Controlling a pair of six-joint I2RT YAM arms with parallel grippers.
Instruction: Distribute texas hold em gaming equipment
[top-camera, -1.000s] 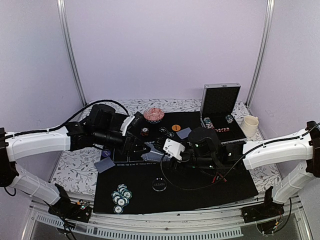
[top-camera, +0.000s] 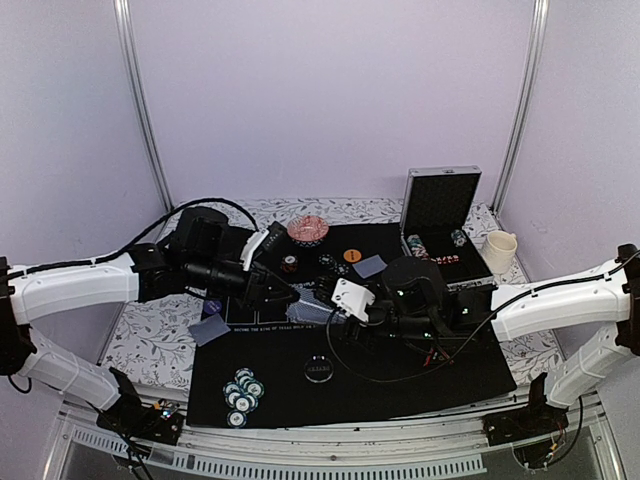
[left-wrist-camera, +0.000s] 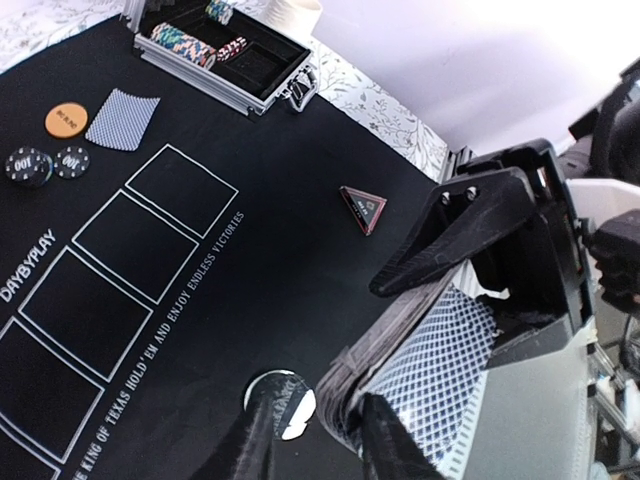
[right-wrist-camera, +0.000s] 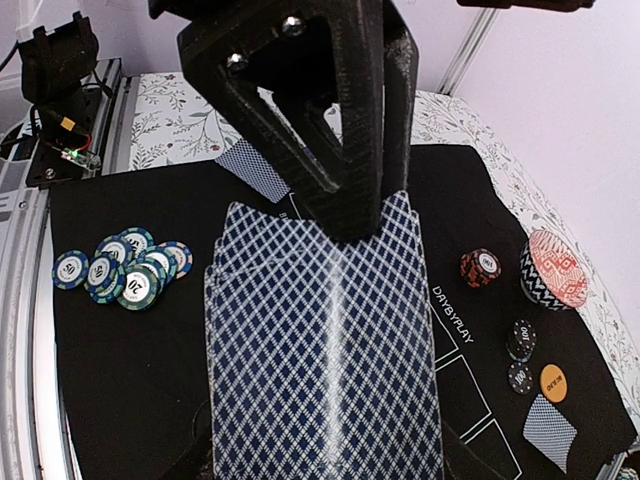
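Near the middle of the mat, my right gripper (top-camera: 345, 320) is shut on a blue-checked deck of cards (right-wrist-camera: 325, 340), seen large in the right wrist view. My left gripper (top-camera: 285, 295) is at the deck from the left, its dark fingers over the top edge; in the left wrist view they are blurred, and whether they grip any card is unclear. Checked cards lie at the back (top-camera: 368, 266) and at the left (top-camera: 208, 329). The dealer disc (top-camera: 318, 368) lies at front middle, green-rimmed chips (top-camera: 243, 395) at front left.
An open chip case (top-camera: 445, 255) and a cream mug (top-camera: 498, 250) stand at back right, a red patterned bowl (top-camera: 308, 228) at the back. An orange disc (top-camera: 352, 255) and black chips (right-wrist-camera: 520, 340) lie nearby. The front right of the mat holds a small triangular item (left-wrist-camera: 363, 207).
Both grippers and the deck have shifted very slightly over the last second; the objects on the mat have not visibly moved.
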